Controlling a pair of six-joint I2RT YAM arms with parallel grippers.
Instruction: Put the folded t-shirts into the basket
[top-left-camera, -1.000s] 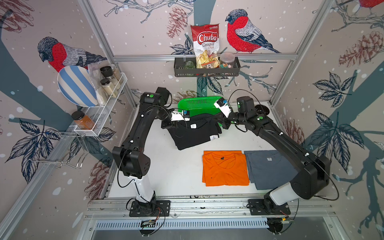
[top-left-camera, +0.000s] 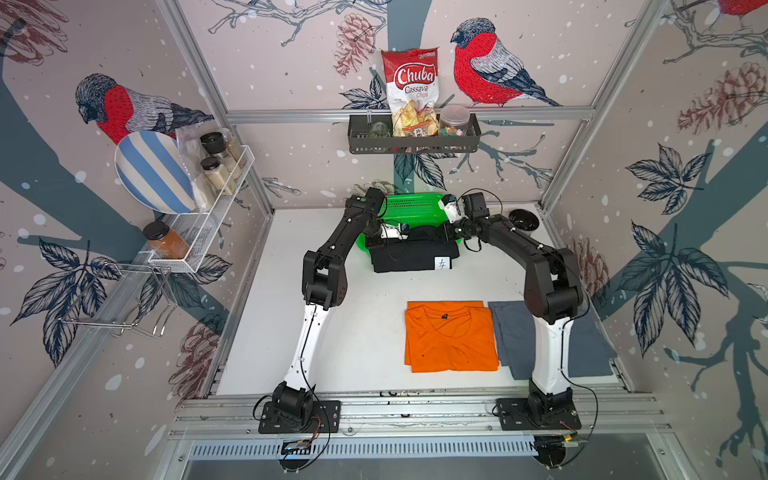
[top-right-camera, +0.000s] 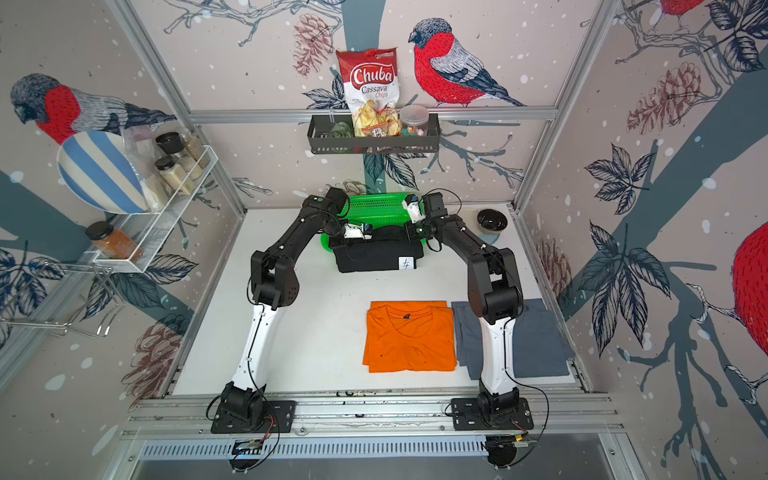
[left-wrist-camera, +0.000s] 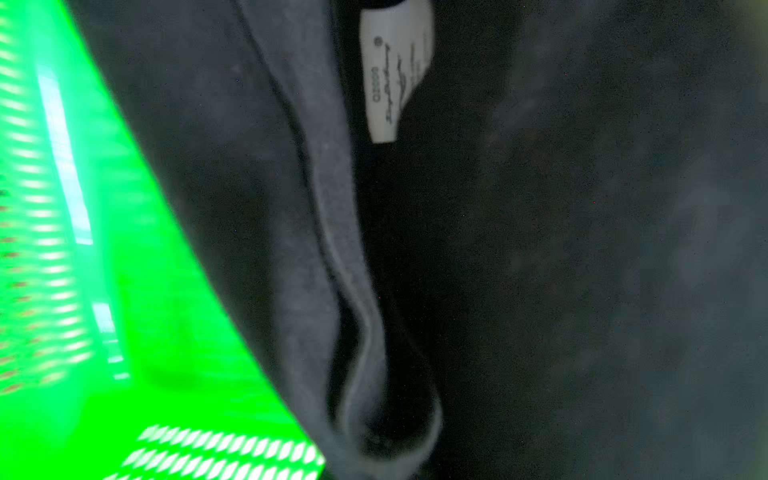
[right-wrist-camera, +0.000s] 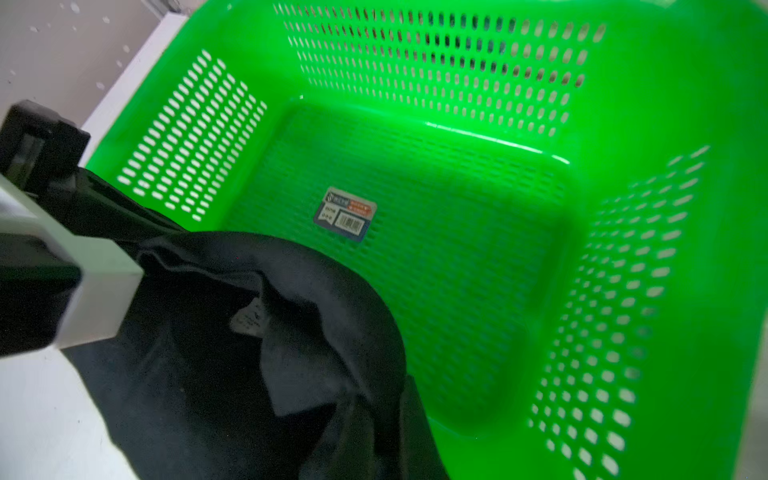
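Observation:
The black t-shirt (top-left-camera: 408, 257) hangs across the near side of the green basket (top-left-camera: 413, 205); its upper edge bends over the rim and its lower part droops in front. My left gripper (top-left-camera: 377, 239) is shut on the shirt's left upper corner. At the opposite corner, my right gripper (top-left-camera: 453, 233) is shut on the cloth too. Dark fabric hides most fingertip detail. In the right wrist view, the basket floor (right-wrist-camera: 472, 304) is bare apart from a sticker. Two folded shirts, one orange (top-left-camera: 450, 340) and one grey (top-left-camera: 588, 345), lie flat at the front right.
A dark bowl (top-left-camera: 524, 219) stands right of the basket, close to the right arm. Above the basket, a grey shelf (top-left-camera: 416, 145) is fixed to the back wall. A white wire rack (top-left-camera: 212, 216) juts from the left wall. The table's left side is clear.
Both grippers carried the black shirt right and back to the basket.

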